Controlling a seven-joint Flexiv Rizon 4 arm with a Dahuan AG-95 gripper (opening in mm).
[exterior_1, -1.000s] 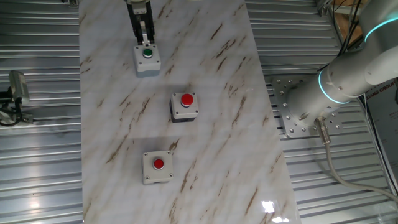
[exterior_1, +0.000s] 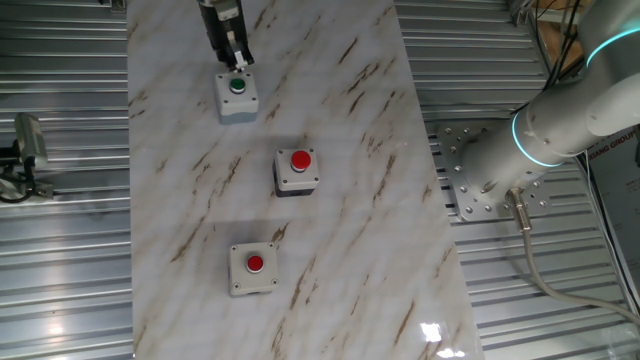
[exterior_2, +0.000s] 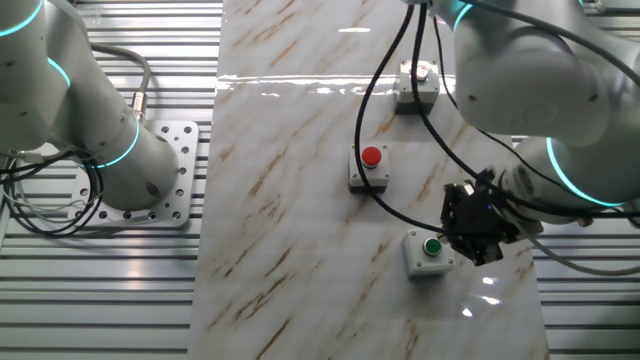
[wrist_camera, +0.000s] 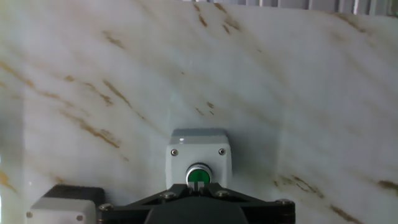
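Note:
A light grey box with a green button (exterior_1: 237, 86) sits toward the far end of the marble table in exterior view 1. My gripper (exterior_1: 238, 67) is right at the edge of that box, beside the green button. In the wrist view the gripper looks shut, its two fingertips close together with nothing visible between them. They overlap the lower edge of the green button (wrist_camera: 199, 175) there; whether they touch it I cannot tell. From the other side, the dark gripper (exterior_2: 477, 236) appears just right of the box with the green button (exterior_2: 432, 246).
Two more grey boxes with red buttons stand on the table: one in the middle (exterior_1: 296, 172), one closer to the front (exterior_1: 254, 269). Black cables (exterior_2: 361, 130) hang across exterior view 2. Bare marble surrounds the boxes.
My gripper has shifted slightly to the right and down in exterior view 1, and its fingers look closer together than before. The boxes have stayed in place.

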